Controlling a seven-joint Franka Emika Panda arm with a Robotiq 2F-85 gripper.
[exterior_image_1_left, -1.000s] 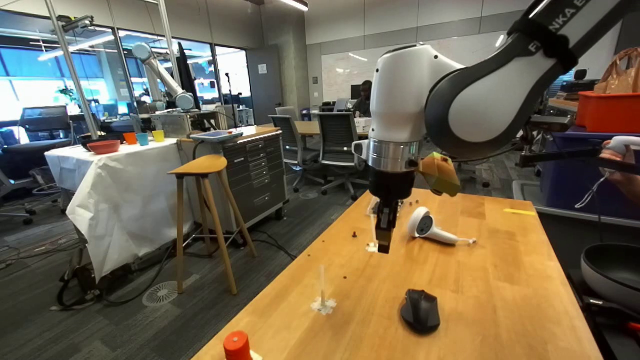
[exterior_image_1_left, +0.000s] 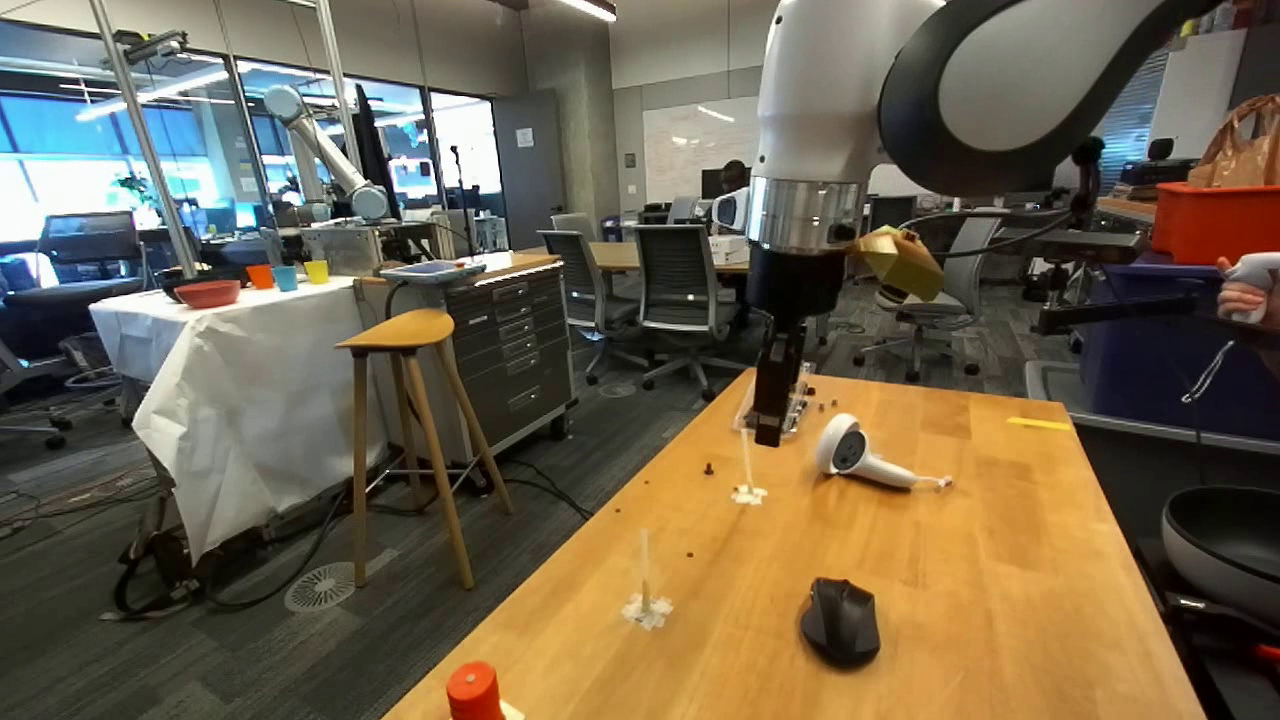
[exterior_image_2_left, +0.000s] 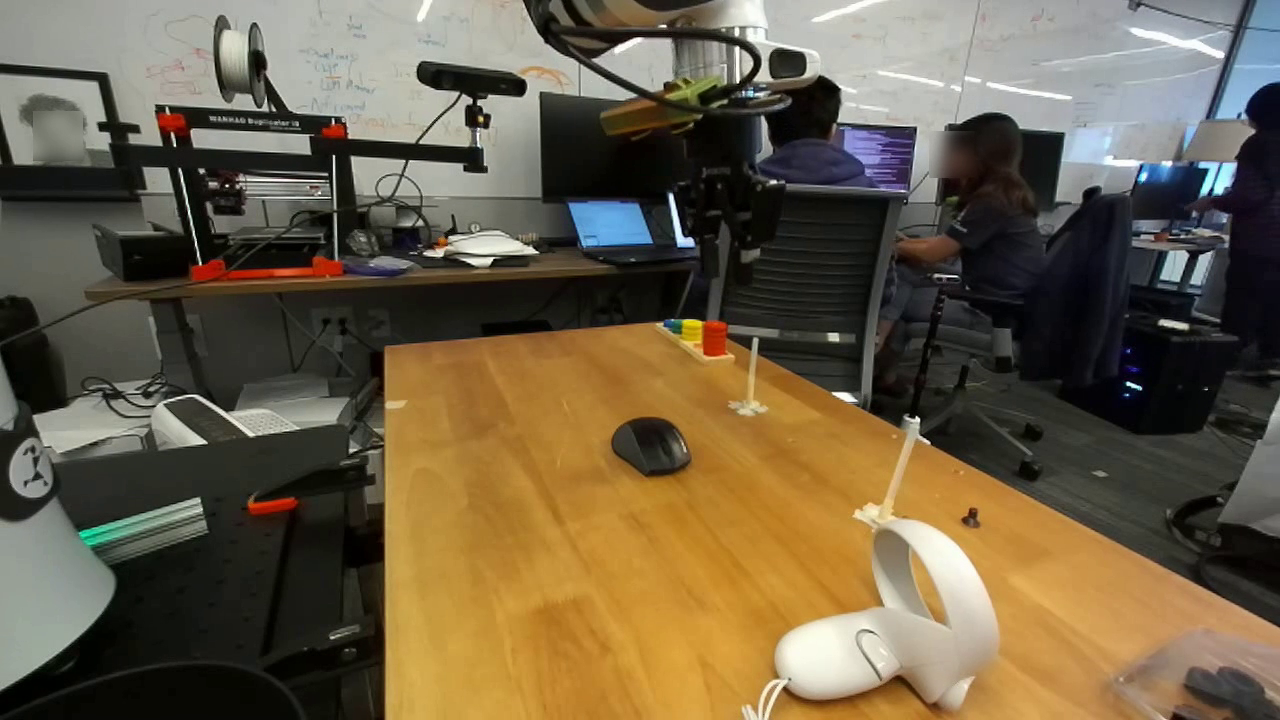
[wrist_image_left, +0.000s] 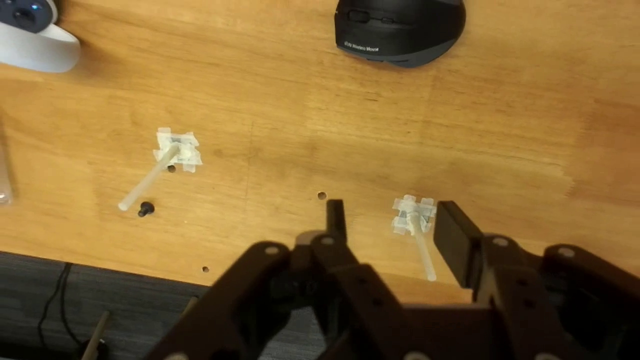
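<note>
High over the table, my gripper (exterior_image_1_left: 770, 434) points down with its fingers apart and nothing held between them. In the wrist view, one of its fingers (wrist_image_left: 454, 243) stands right of a pale peg (wrist_image_left: 423, 249) taped to the table below; that peg lies beneath the gap. A second taped peg (wrist_image_left: 150, 177) is to the left, near a white controller (wrist_image_left: 42, 51). Both pegs are upright on the table. Several coloured rings (exterior_image_2_left: 693, 332) sit in a row on a wooden base at the table's end, red nearest; exterior view 1 catches only the red stack (exterior_image_1_left: 474, 690).
A black mouse (exterior_image_1_left: 840, 622) rests on the table near the pegs. One small black screw (wrist_image_left: 146, 209) lies beside the left peg. A clear container (exterior_image_2_left: 1206, 678) with dark parts is at the other end. Much of the wooden table (exterior_image_2_left: 516, 516) is bare.
My gripper and arm have risen higher above the table in exterior view 1. The mouse, pegs and controller have stayed in place.
</note>
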